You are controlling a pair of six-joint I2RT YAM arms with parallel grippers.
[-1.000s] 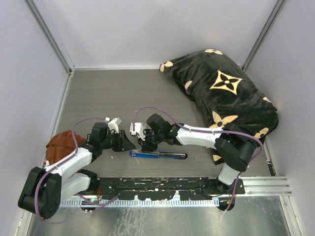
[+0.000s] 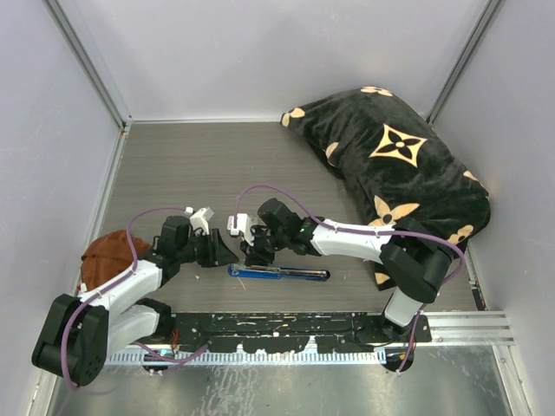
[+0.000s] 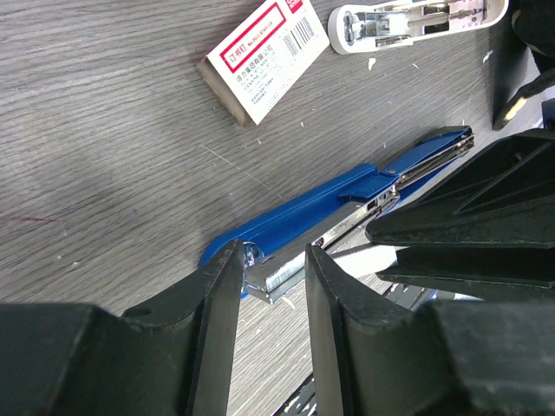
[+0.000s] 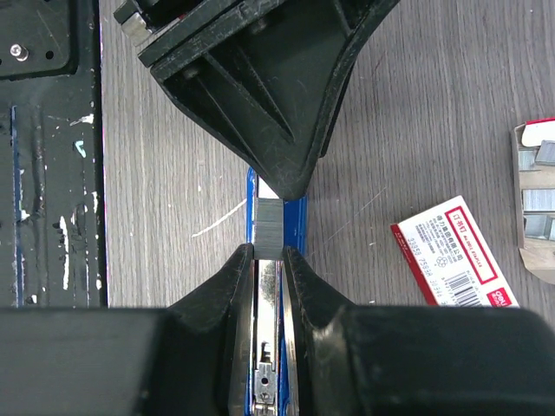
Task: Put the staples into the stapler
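The blue stapler (image 2: 256, 273) lies opened out on the table, its metal magazine (image 3: 303, 251) facing up. My left gripper is shut around the front end of the stapler. Between the fingertips of my right gripper is a short grey staple strip (image 4: 270, 227), lined up along the magazine near the front end. Whether the strip sits down inside the channel or rests on top, I cannot tell. The left fingers (image 4: 260, 113) cover the very tip of the stapler in the right wrist view.
A white staple box (image 3: 269, 56) and a white stapler (image 3: 416, 24) lie behind the blue one. An open box of staples (image 4: 538, 208) is also there. A dark cushion (image 2: 399, 165) fills the back right; a brown cloth (image 2: 106, 258) lies at left.
My right gripper has shifted very slightly, toward the back of the table. The left arm and the stapler have stayed in place.
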